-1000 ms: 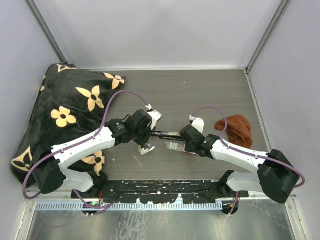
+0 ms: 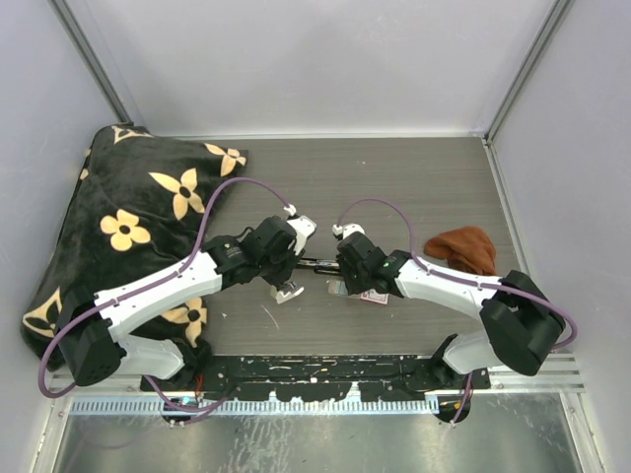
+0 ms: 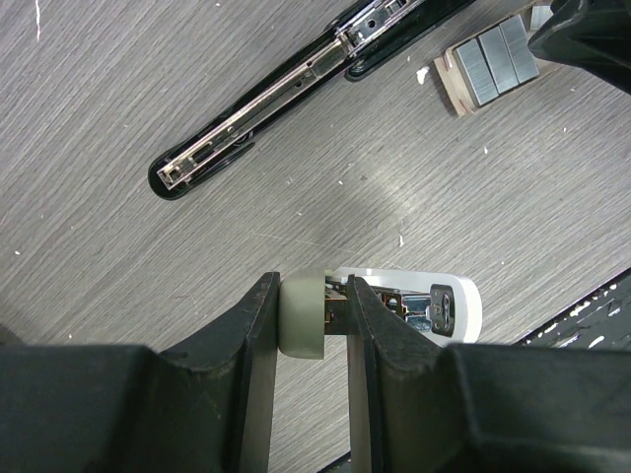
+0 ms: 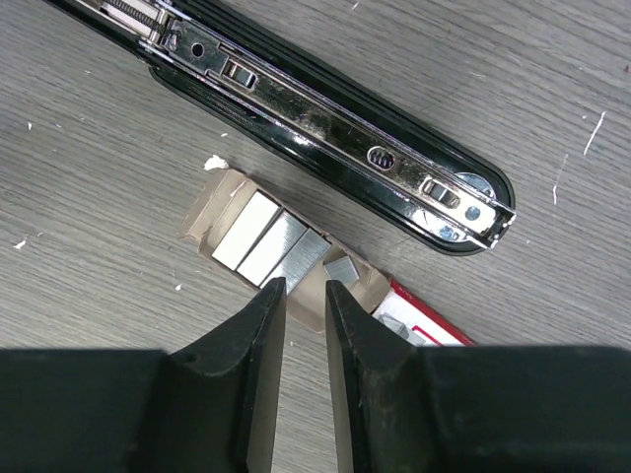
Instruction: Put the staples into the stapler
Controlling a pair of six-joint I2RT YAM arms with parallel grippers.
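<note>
The long black stapler [image 4: 335,118] lies opened out on the table, its metal staple channel facing up. Below it in the right wrist view is a small open cardboard box [image 4: 204,212] with several silver staple strips [image 4: 271,246] side by side and a small loose piece [image 4: 342,270] at one end. My right gripper hovers over this end of the box, fingers part open, nothing seen between them. A white and pale-green tool with metal parts [image 3: 434,301] is held in my left gripper, its fingers shut around the green end.
A red and white box piece [image 4: 419,320] adjoins the staple box. The brown cloth [image 2: 463,248] lies at the right, and a dark flowered cushion [image 2: 123,232] fills the left. Bare tabletop [image 2: 375,177] stretches behind the stapler.
My right arm has moved left. The left arm has stayed nearly still.
</note>
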